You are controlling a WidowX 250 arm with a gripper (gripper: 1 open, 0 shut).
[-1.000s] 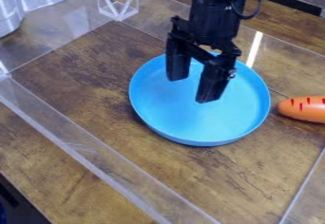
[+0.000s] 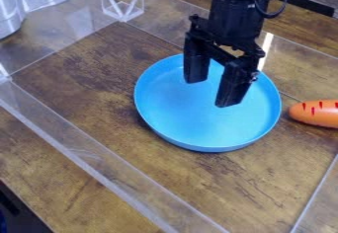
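Observation:
A black gripper (image 2: 214,74) hangs over a blue plate (image 2: 199,118), open, its two dark fingers spread apart. No object shows between them. An orange carrot (image 2: 317,113) lies to the right of the plate, partly cut off by the frame's edge.
The wooden table (image 2: 79,69) is clear to the left of the plate and in front of it. Clear plastic strips or edges run along the left and right sides. A white object (image 2: 8,5) is at the top left corner.
The gripper has shifted very slightly over the plate. The plate and the carrot look unmoved.

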